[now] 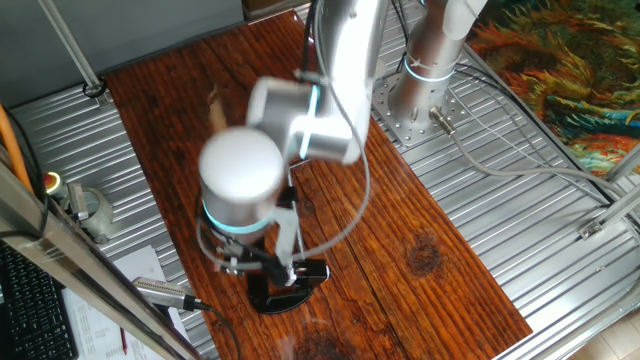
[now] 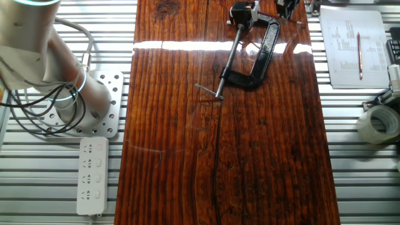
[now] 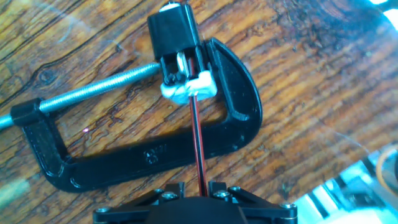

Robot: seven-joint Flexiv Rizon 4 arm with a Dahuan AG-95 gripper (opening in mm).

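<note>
A black C-clamp [image 3: 118,163] with a threaded metal screw lies on the wooden table. Between its screw end and its frame sits a small black block [image 3: 173,30] with white material at its near end. A red-and-black pencil [image 3: 198,140] runs straight from that block to the middle of my gripper, at the bottom of the wrist view. The fingertips are not clear there, so whether the fingers grip the pencil cannot be told. In exterior view 2 the clamp [image 2: 265,50] and block [image 2: 242,11] lie near the top, with my gripper's dark tip [image 2: 286,9] beside them.
The wooden tabletop [image 2: 187,169] is clear across its middle and near side. Off its edge lie a printed sheet [image 2: 350,44] with a pencil [image 2: 359,56], a tape roll [image 2: 379,124] and a white power strip [image 2: 92,175]. A loose cable [image 1: 365,190] hangs along my arm.
</note>
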